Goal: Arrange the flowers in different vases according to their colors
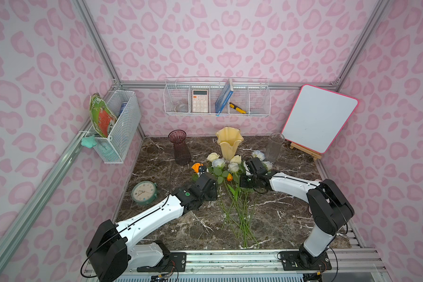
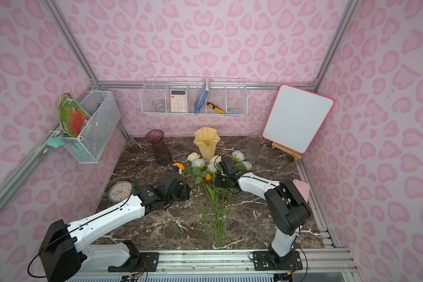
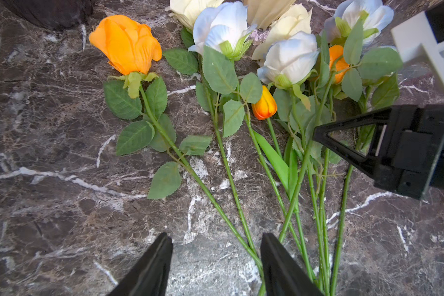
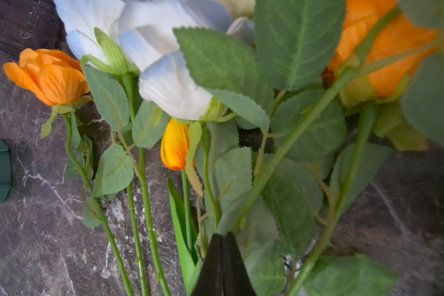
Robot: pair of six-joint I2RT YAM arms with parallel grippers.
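Observation:
Several white, cream and orange flowers lie in a bunch, their green stems [image 1: 242,216] fanning toward the front edge. My right gripper is shut over the leaves, with nothing visible between its fingers. A diagonal rose stem [image 4: 301,133] runs down to the fingertips but stays outside them. A white rose [image 4: 175,86] and an orange tulip [image 4: 175,144] lie ahead of it. Lower left of the bunch, my left gripper is open above crossing stems, with an orange rose [image 3: 125,44] farther forward. Behind stand purple [image 1: 179,150], cream [image 1: 229,141] and clear [image 1: 274,146] vases.
A green clock [image 1: 144,192] lies on the left of the marble table. At the back right a whiteboard [image 1: 319,117] leans on its stand. Wire baskets hang on the back and left walls. Bare table lies between the clock and the stems.

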